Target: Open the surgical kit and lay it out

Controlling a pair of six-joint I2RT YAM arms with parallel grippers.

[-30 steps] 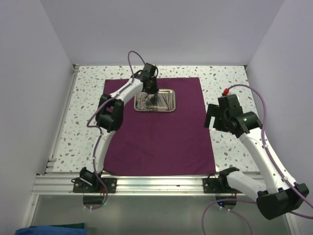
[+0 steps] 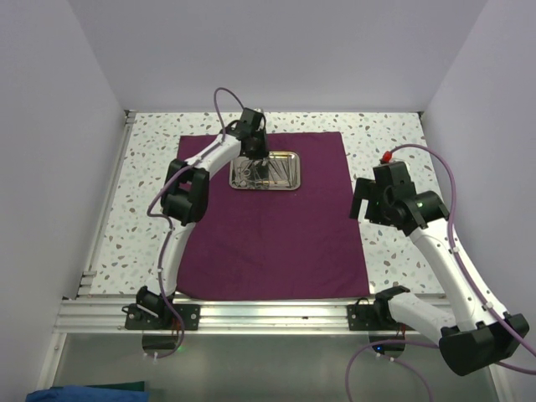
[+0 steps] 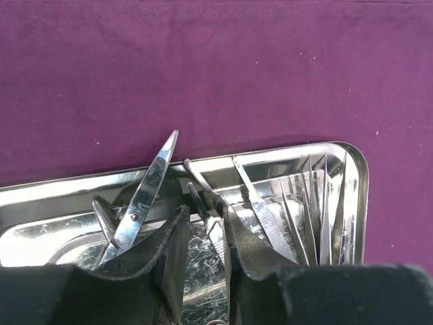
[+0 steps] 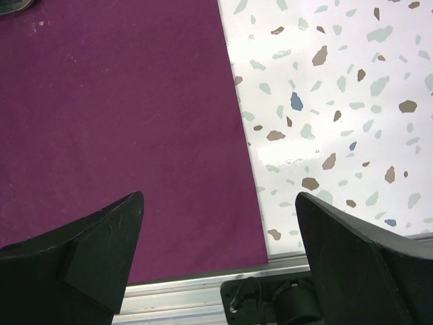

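Note:
A steel tray (image 2: 296, 172) of surgical instruments rests on the purple cloth (image 2: 268, 243). In the left wrist view it holds scissors (image 3: 142, 203), a slim knife-like handle (image 3: 267, 217) and several thin pointed instruments (image 3: 325, 223). My left gripper is part open low over the tray's middle, its fingertips around or just beside short metal instruments (image 3: 210, 227); whether it grips one I cannot tell. My right gripper (image 2: 364, 198) is open above the right side of the cloth, with nothing between its fingers.
The cloth's lower half is clear. Speckled table (image 2: 134, 218) shows on both sides of the cloth, with a metal rail (image 2: 251, 310) along the front edge.
My left gripper has shifted slightly left over the tray in the top view. The right arm is unchanged.

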